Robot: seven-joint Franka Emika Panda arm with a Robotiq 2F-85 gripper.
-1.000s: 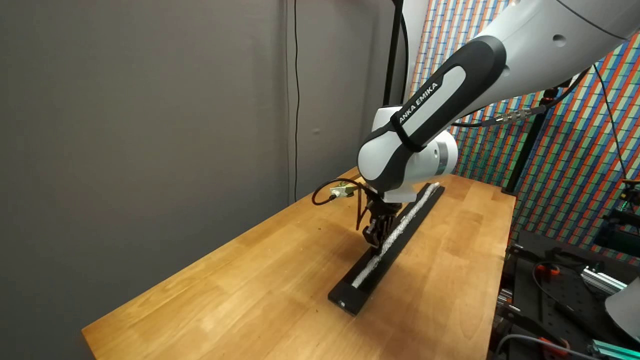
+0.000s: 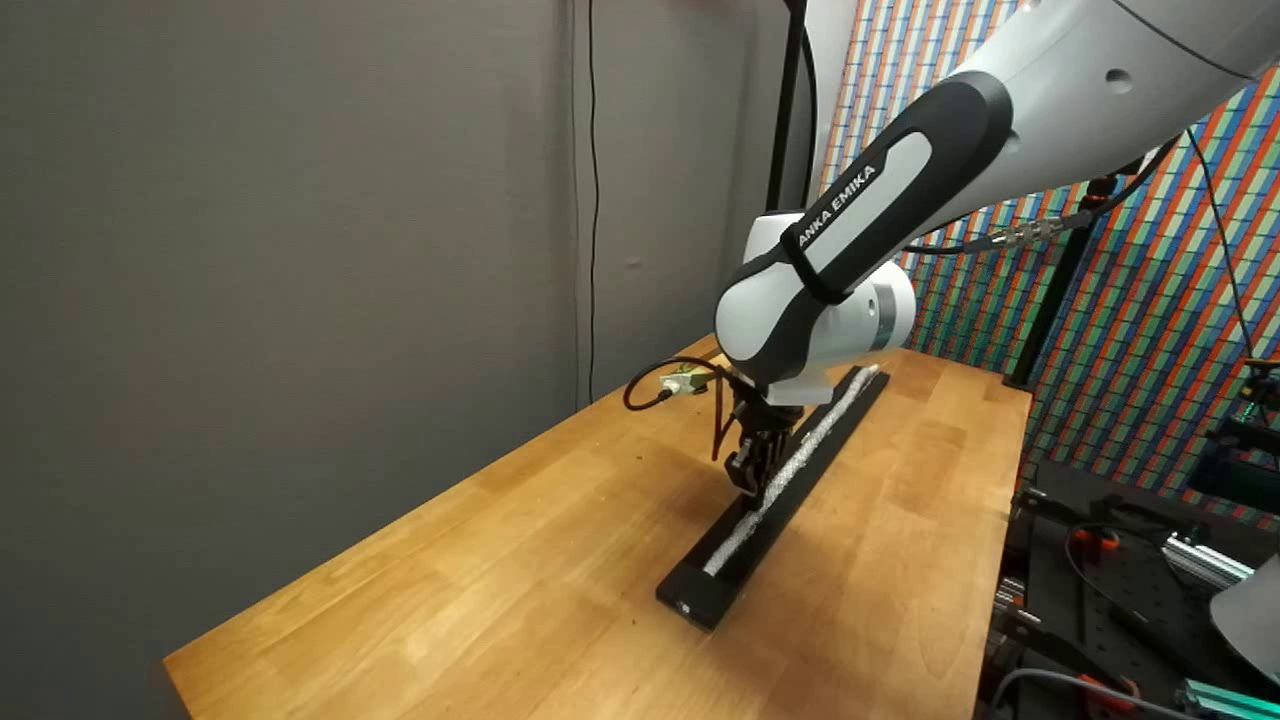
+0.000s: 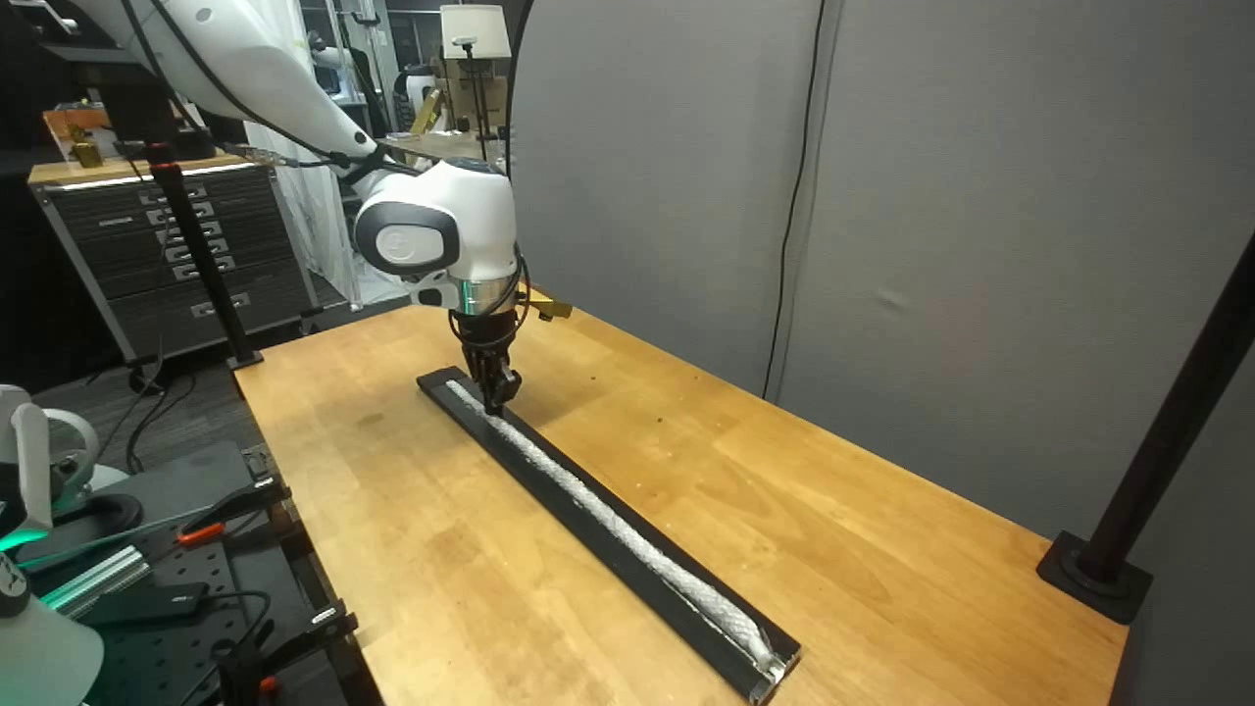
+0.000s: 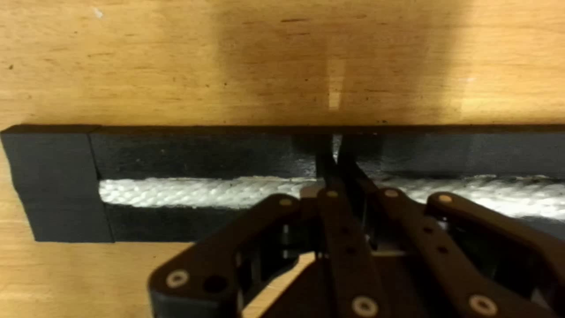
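A white braided rope (image 3: 588,500) lies along the groove of a long black board (image 3: 541,494) on the wooden table. My gripper (image 2: 752,497) points straight down onto the board, its tips at the rope, nearer one end of the board. In the wrist view the gripper is shut, with only a narrow gap between its dark fingers. These hide a short stretch of the rope (image 4: 169,191), which shows on both sides of them. Whether any rope is pinched between the tips cannot be seen.
Bare tabletop (image 2: 516,564) surrounds the board on both sides. A black post (image 3: 1135,506) stands at the table's near right corner in the second exterior view, beside a grey partition (image 3: 1000,235). Another robot's equipment (image 3: 176,588) sits beyond the table's left edge.
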